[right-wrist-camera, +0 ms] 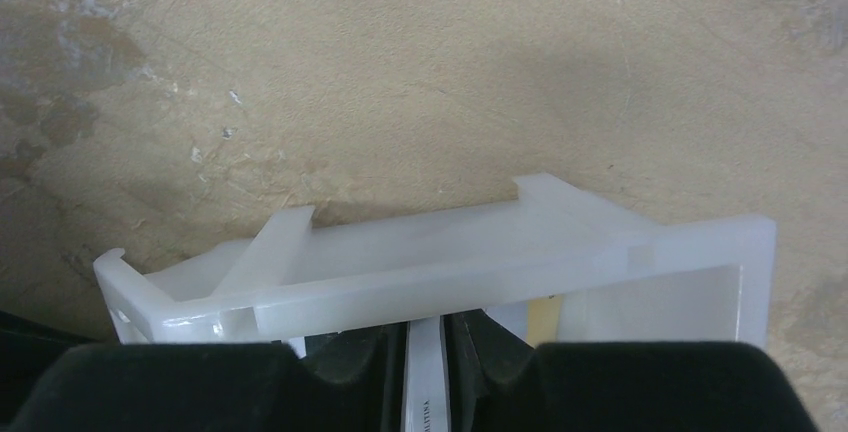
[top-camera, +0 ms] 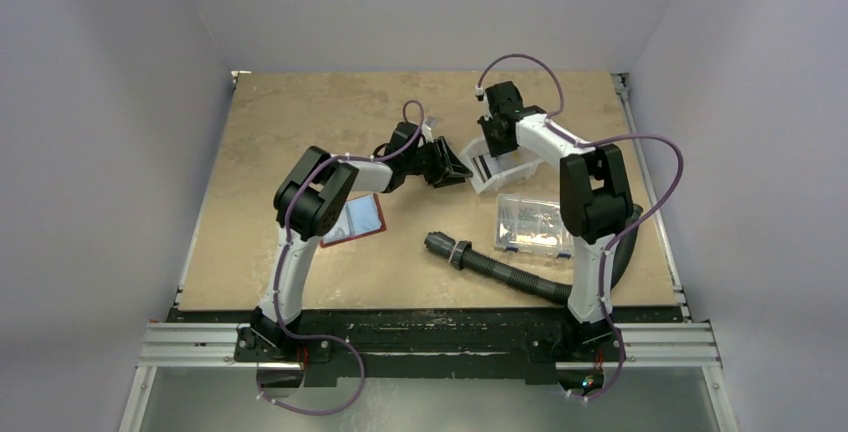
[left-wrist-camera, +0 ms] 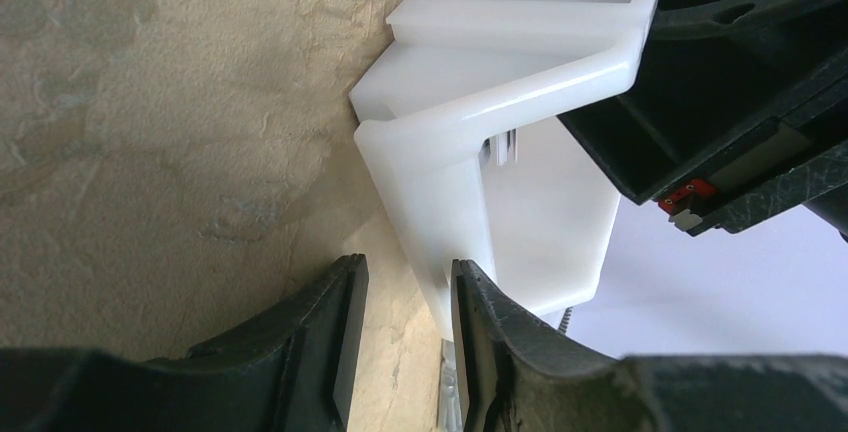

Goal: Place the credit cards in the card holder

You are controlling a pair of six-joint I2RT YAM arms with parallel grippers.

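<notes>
The white plastic bin (top-camera: 488, 184) sits right of the table's centre with flat card-like pieces inside. My right gripper reaches down past the bin's rim. Its fingers (right-wrist-camera: 465, 352) stand a narrow gap apart, and a pale card (right-wrist-camera: 427, 377) shows between them; whether they touch it is unclear. By the bin's left corner, my left gripper is part open. The bin's wall (left-wrist-camera: 430, 202) passes close behind its fingertips, and contact is hard to judge. A red-edged folder with pale panels (top-camera: 362, 218), perhaps the card holder, lies partly under the left arm.
A clear compartment box (top-camera: 530, 224) lies in front of the bin. Nearer the front edge, a black ribbed hose (top-camera: 505, 274) runs to the right, under the right arm. The strip along the table's left edge is bare.
</notes>
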